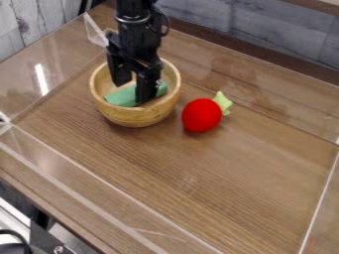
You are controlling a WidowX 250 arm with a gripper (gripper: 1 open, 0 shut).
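Observation:
My gripper (133, 64), black, hangs from the top over a wooden bowl (133, 114) and stands open, its fingers reaching down into the bowl's back part. In the bowl lies a green object (123, 96), partly hidden by the gripper. A red round object (201, 115) sits on the wooden table just right of the bowl, with a light green piece (223, 100) behind it.
The table (199, 189) is clear in the front and on the right. A pale wall (34, 25) runs along the back left. Something dark sits at the lower left edge.

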